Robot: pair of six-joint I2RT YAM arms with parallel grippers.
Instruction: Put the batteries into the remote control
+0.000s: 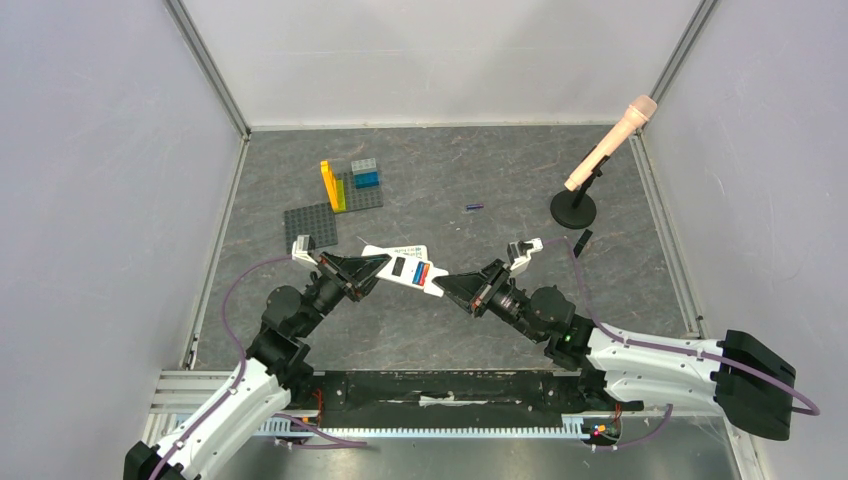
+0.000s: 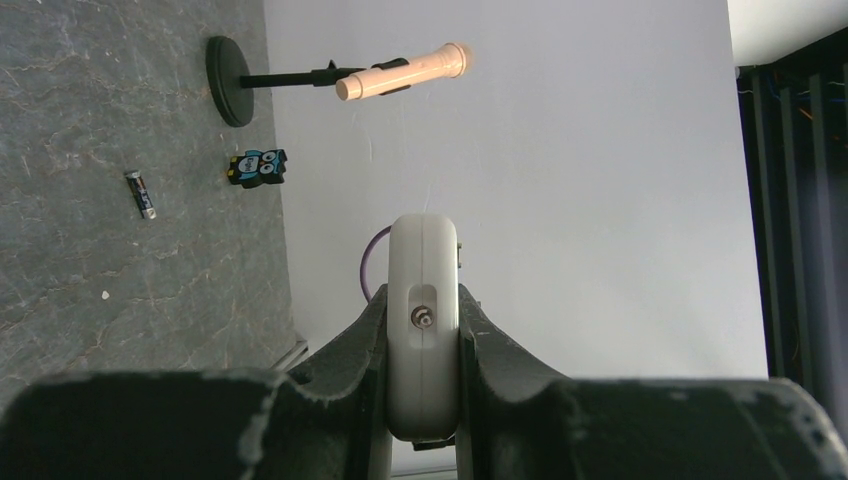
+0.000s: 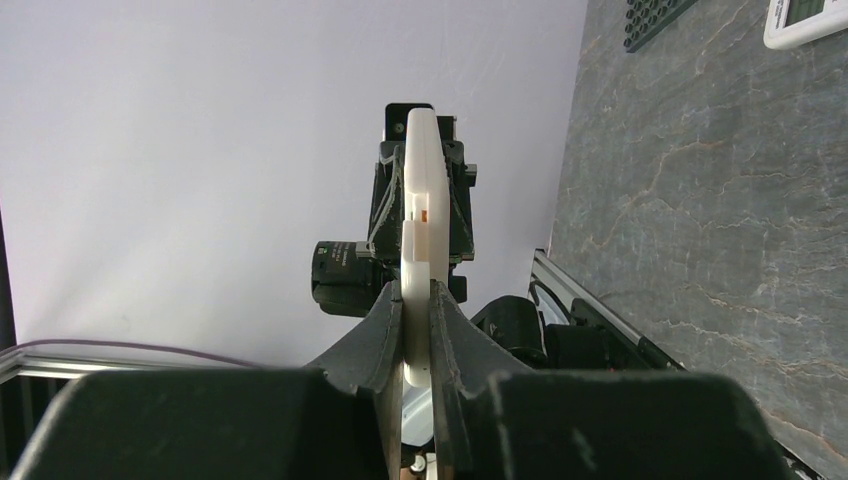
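In the top view a white remote control with a blue and a red battery in its open back hangs between both grippers. My left gripper is shut on its left end; in the left wrist view it fills the gap between the fingertips. My right gripper is shut on the other end, where the right wrist view shows a white piece along the remote's edge between the fingers. A loose battery lies on the table behind them, also seen in the left wrist view.
A white device with a display lies behind the remote. Brick plates stand back left. A microphone stand and a dark owl-faced object are at the right. The back middle is largely clear.
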